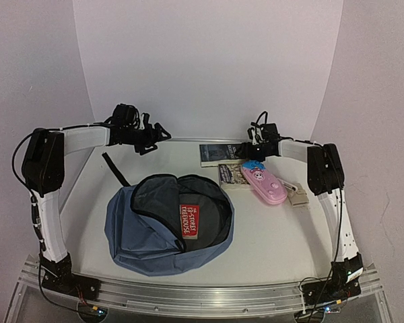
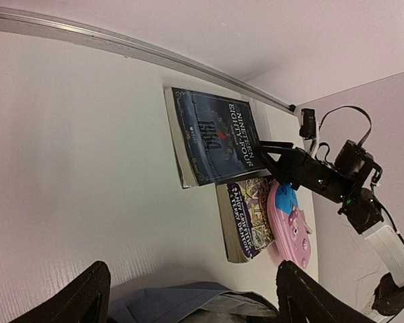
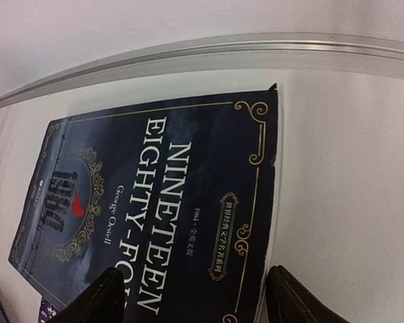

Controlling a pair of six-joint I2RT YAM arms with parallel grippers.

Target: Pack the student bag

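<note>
The dark book "Nineteen Eighty-Four" (image 1: 218, 154) lies flat near the back wall, overlapping or meeting another book (image 1: 233, 175) in front of it. My right gripper (image 1: 244, 151) is low at the dark book's right end, its fingers apart; in the right wrist view one finger (image 3: 286, 296) is against the book's (image 3: 168, 202) right edge and the other is over its cover. My left gripper (image 1: 160, 139) hovers at the back left, open and empty. A blue bag (image 1: 145, 245) lies unzipped at the front, with a red book (image 1: 189, 221) inside.
A pink pencil case (image 1: 268, 187) lies right of the books. Beside it are a small white item (image 1: 289, 185) and a beige item (image 1: 298, 196). The bag's black strap (image 1: 116, 169) reaches toward the back left. Table space is clear at the front right.
</note>
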